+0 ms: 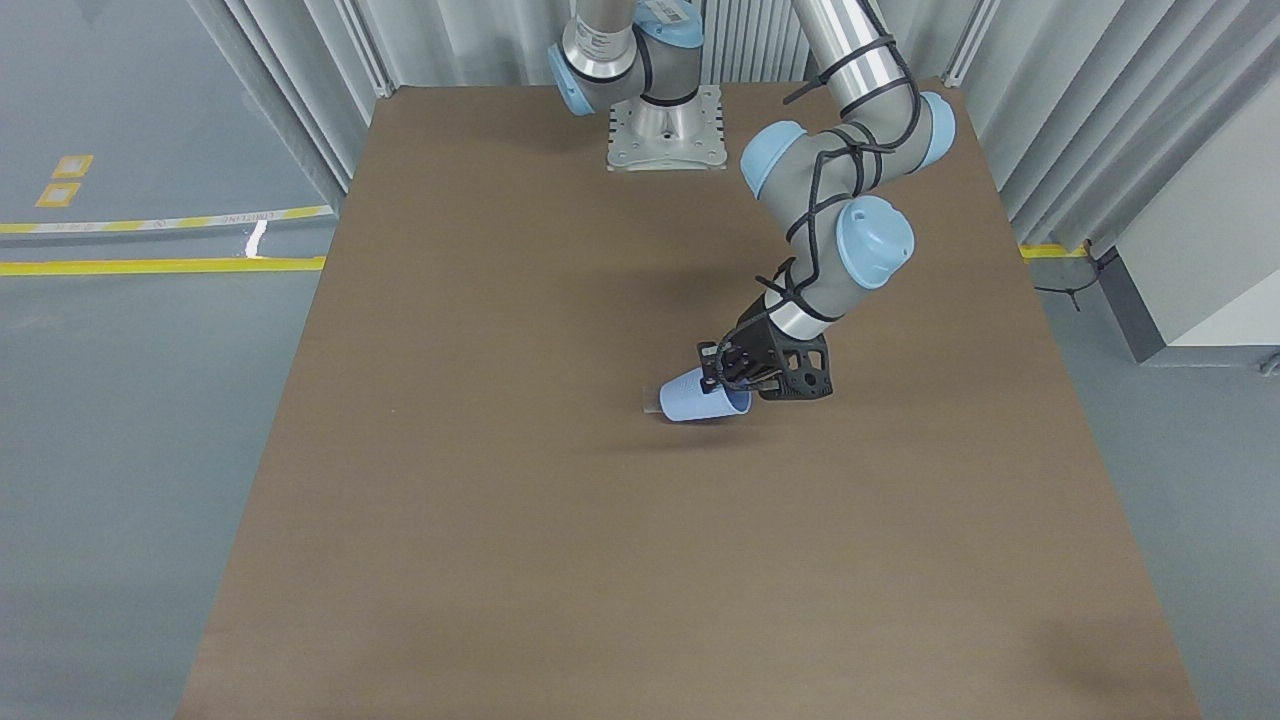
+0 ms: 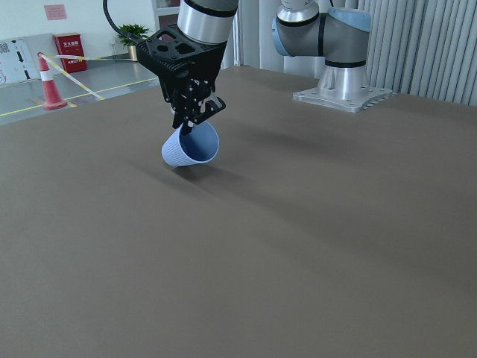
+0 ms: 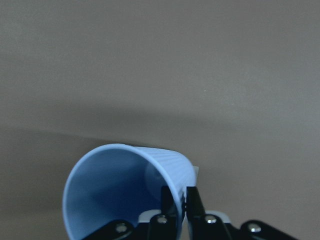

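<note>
A light blue ribbed cup lies on its side on the brown table, its mouth toward the left camera. The black gripper is shut on the cup's rim, one finger inside the cup and the other outside, as the wrist view shows. In the left view the cup is at the gripper's fingertips, tipped right over on its side.
The base of the robot's own arm stands at the back edge of the table. A small clear patch is beside the cup. The rest of the tabletop is bare.
</note>
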